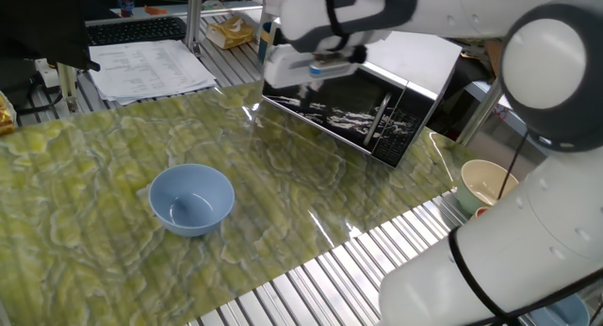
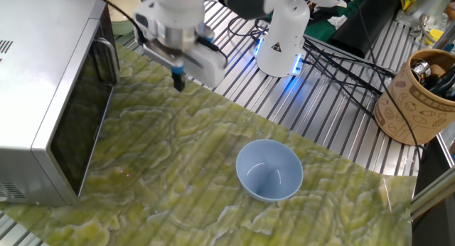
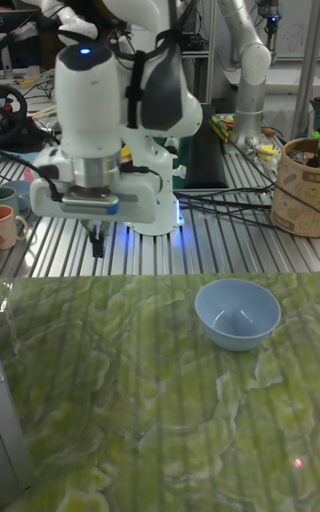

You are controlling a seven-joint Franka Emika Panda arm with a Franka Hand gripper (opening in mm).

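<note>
A light blue bowl (image 1: 191, 201) stands upright and empty on the green marbled mat (image 1: 94, 241); it also shows in exterior view 2 (image 2: 269, 170) and exterior view 3 (image 3: 238, 314). Well away from the bowl, my gripper (image 3: 98, 244) hangs in the air with its dark fingers close together and nothing visible between them. In exterior view 2 the gripper (image 2: 178, 81) is above the mat's back edge, between the bowl and the silver microwave (image 2: 50, 82). The microwave's door is closed, its handle (image 2: 108, 61) facing the mat.
A cream and green bowl (image 1: 485, 185) sits on the slatted metal table beside the microwave. At the other side stands a patterned tub (image 2: 416, 100) full of items. Papers (image 1: 151, 70) and a keyboard (image 1: 137, 30) lie behind the mat. Much of the mat is clear.
</note>
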